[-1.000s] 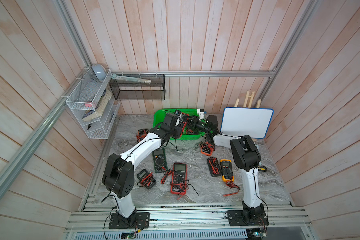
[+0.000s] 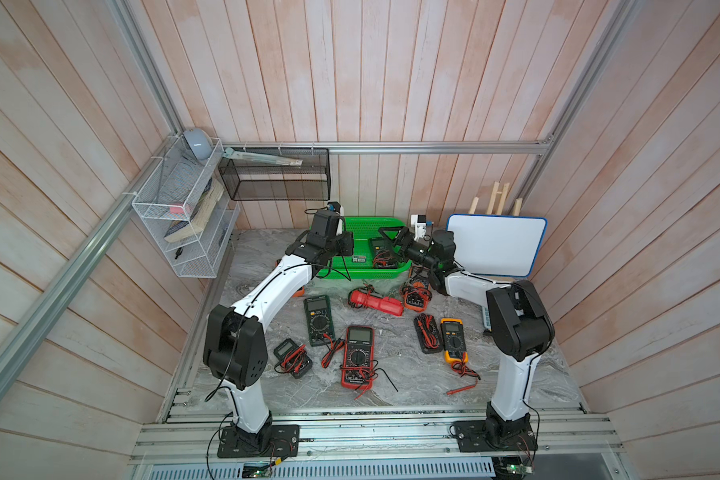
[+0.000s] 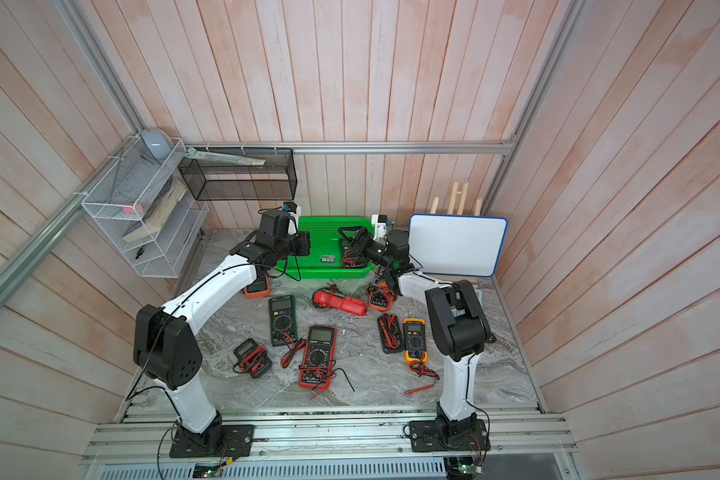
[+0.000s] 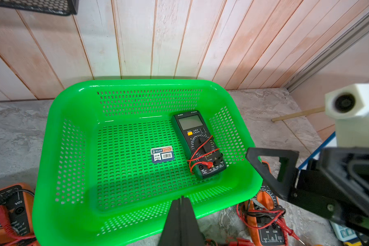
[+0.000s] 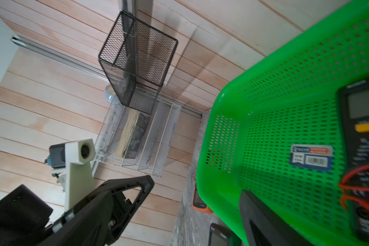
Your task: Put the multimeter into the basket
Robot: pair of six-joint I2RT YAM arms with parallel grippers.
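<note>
The green basket (image 4: 69, 106) holds a dark multimeter (image 4: 192, 135) with red leads and a small label card (image 4: 162, 154). My left gripper is shut over the basket's near side, nothing visible between its fingers. My right gripper (image 2: 400, 240) stands open at the basket's right side, above its rim, holding nothing. A red-cased item (image 2: 376, 301), apparently a multimeter turned over, lies on the table just in front of the basket. Other multimeters lie around it, including green (image 2: 318, 320), red (image 2: 358, 344), yellow (image 2: 453, 340) and orange (image 2: 416, 296) ones.
A whiteboard (image 2: 492, 244) stands at the back right. Wire shelves (image 2: 176, 216) hang at the left, a black mesh rack (image 2: 276, 184) on the back wall. The grey table (image 2: 256, 256) has bare room at the far left.
The red multimeter that was up at my left gripper over the basket's front now lies on the table before it. My left gripper has risen; my right has moved right.
</note>
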